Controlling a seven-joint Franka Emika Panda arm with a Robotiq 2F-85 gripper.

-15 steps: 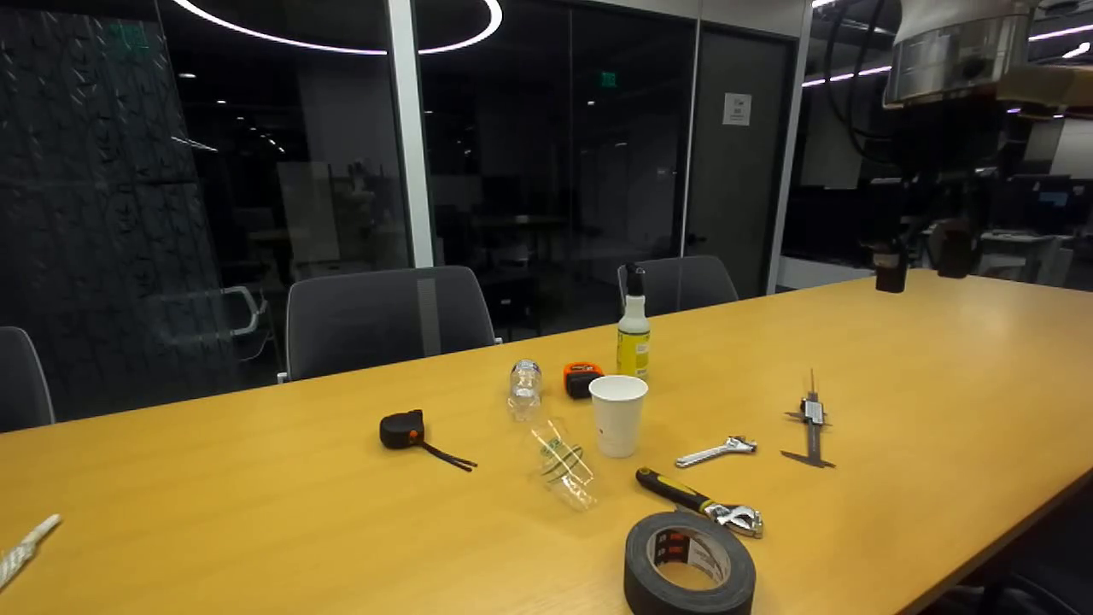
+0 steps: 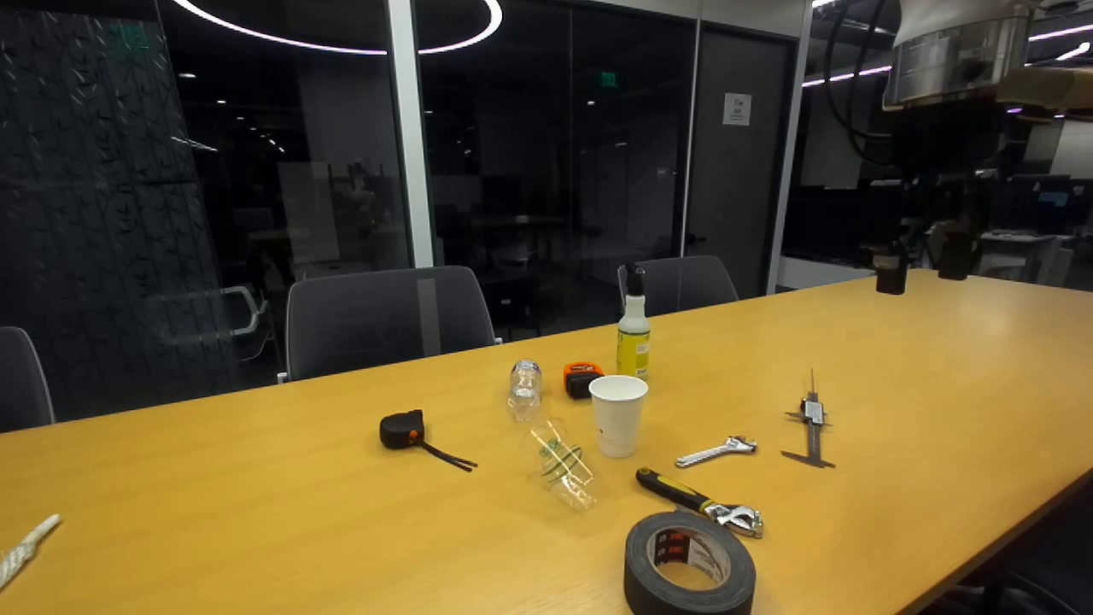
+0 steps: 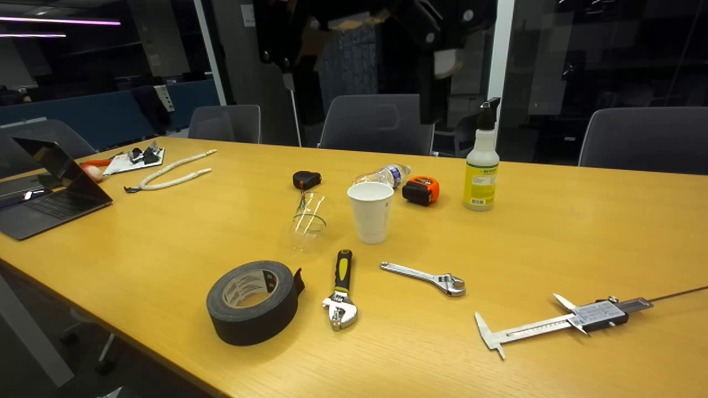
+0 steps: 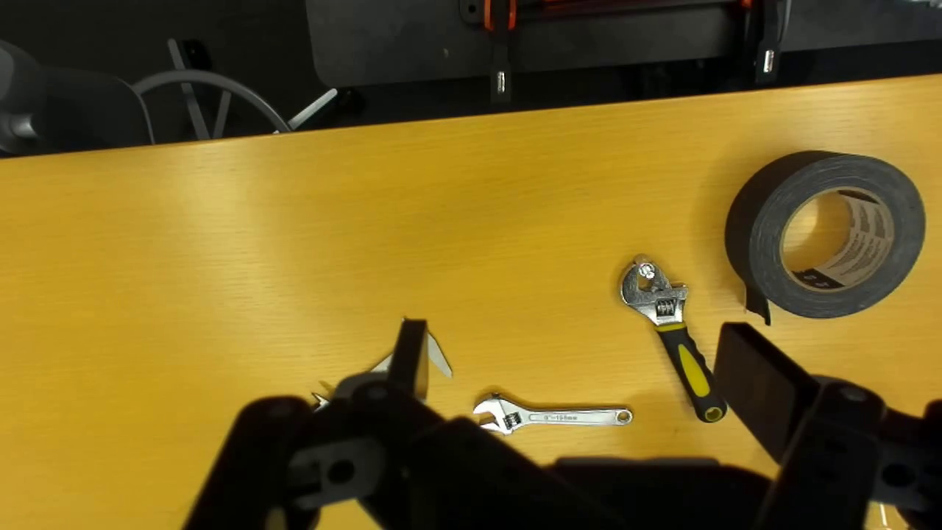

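Note:
My gripper (image 3: pixel 370 109) hangs open high over the table, its two fingers wide apart and nothing between them. From the wrist view, the small silver wrench (image 4: pixel 565 416) and the black-and-yellow-handled wrench (image 4: pixel 693 366) lie on the tabletop below. A roll of black tape (image 4: pixel 759 231) rests flat at the right of that view. The caliper (image 3: pixel 541 329) is partly hidden behind a finger in the wrist view but shows whole in exterior view 2. A white paper cup (image 3: pixel 371 212) stands upright, with a clear plastic cup (image 3: pixel 309 225) lying on its side close by.
Behind the paper cup are a spray bottle (image 3: pixel 480 176), an orange tape measure (image 3: pixel 422 190), a clear bottle (image 3: pixel 385 176) and a black tape measure (image 3: pixel 306 179). A laptop (image 3: pixel 63 199) and rope (image 3: pixel 172 173) occupy the far left. Bare tabletop lies beyond the caliper (image 2: pixel 815 415).

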